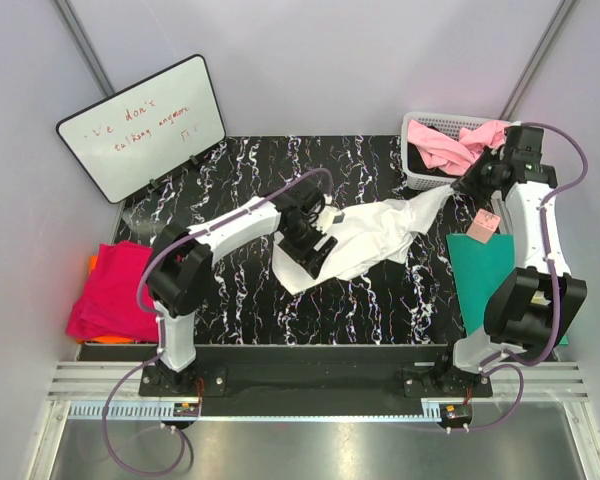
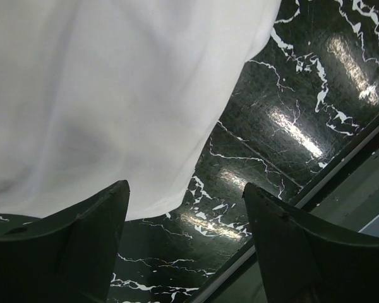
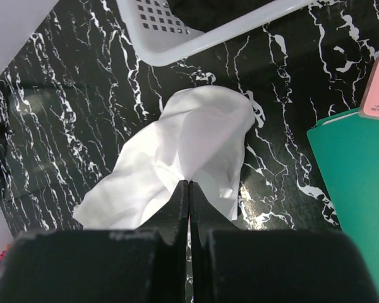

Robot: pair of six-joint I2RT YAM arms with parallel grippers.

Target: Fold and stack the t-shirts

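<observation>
A white T-shirt (image 1: 360,240) lies spread unevenly on the dark marble table. Its upper right end is lifted toward my right gripper (image 1: 462,184), which is shut on the cloth, as the right wrist view (image 3: 188,184) also shows. My left gripper (image 1: 318,250) stands open over the shirt's left part. In the left wrist view its fingers frame a lower edge of the white cloth (image 2: 107,107), with nothing held.
A basket (image 1: 420,125) with pink and black cloth stands at the back right. A teal folded cloth (image 1: 475,280) with a pink block (image 1: 483,225) lies at right, red and orange cloths (image 1: 110,295) at left, and a whiteboard (image 1: 140,115) at back left.
</observation>
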